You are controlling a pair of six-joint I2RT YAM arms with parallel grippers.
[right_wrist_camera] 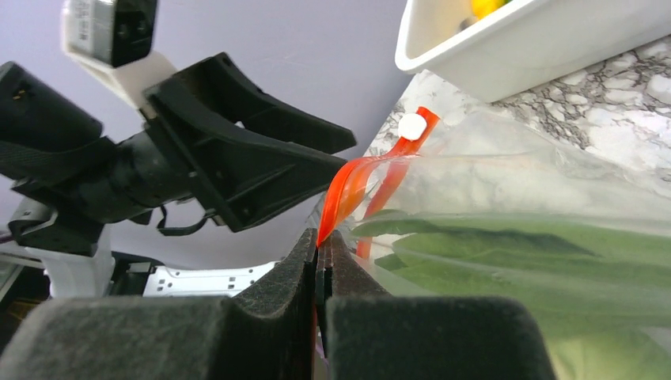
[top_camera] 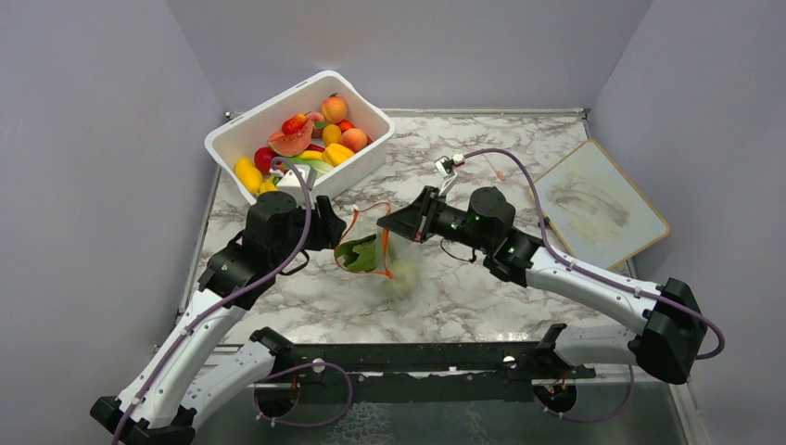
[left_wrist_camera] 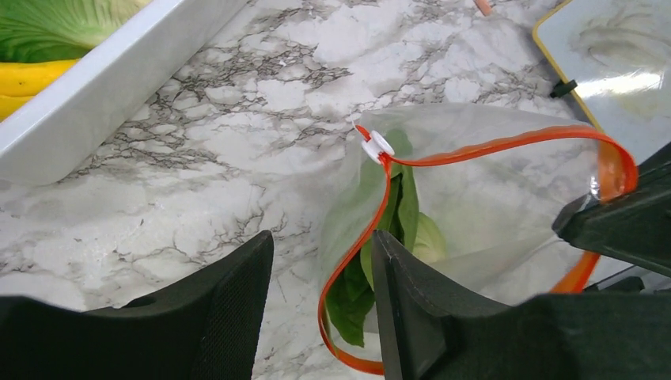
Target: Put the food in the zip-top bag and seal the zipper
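Note:
The zip top bag stands with its orange-rimmed mouth open, holding leafy greens and a pale green round item; its white slider sits at one end of the zipper. My right gripper is shut on the orange zipper edge of the bag, lifting that side. My left gripper is part open at the bag's left side, its fingers apart with nothing clearly between them; the near zipper strip runs just beside one finger.
A white bin of mixed fruit and vegetables stands at the back left. A yellow-edged board lies at the right, with a small pink item near it. The marble table is clear at front right.

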